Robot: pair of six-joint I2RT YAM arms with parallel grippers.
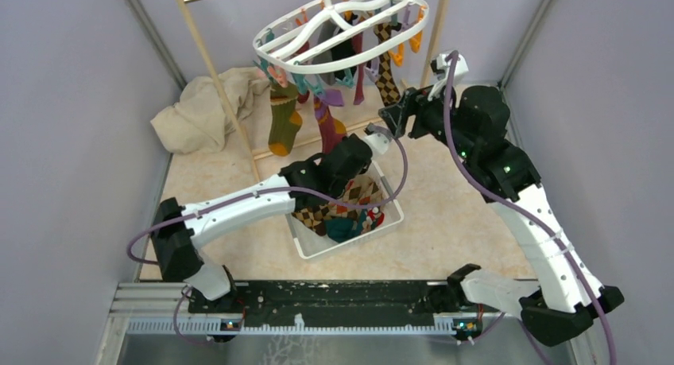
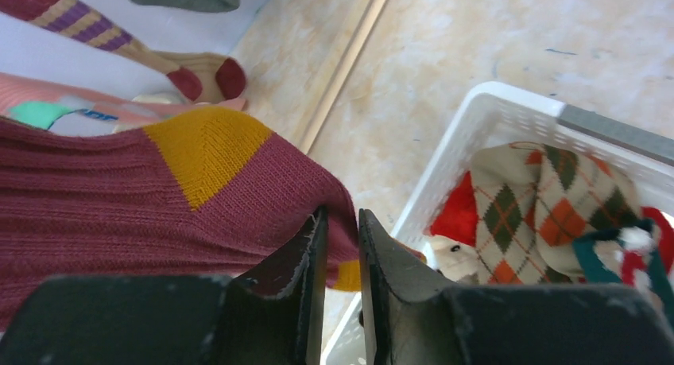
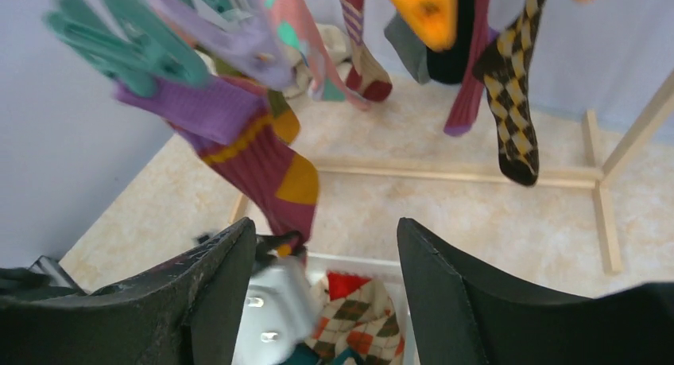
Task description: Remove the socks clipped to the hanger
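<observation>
Socks hang from the white clip hanger. A maroon and yellow sock lies close against my left gripper, whose fingertips are close together at its edge; whether they grip it is unclear. The same sock dangles in the right wrist view below purple cuffs and teal clips. My right gripper stands open below and right of the hanger, nothing between its fingers. A checked sock hangs just above it. An olive sock hangs on the left.
The white bin below holds several socks. A beige cloth lies back left. Wooden stand posts flank the hanger. The floor right of the bin is clear.
</observation>
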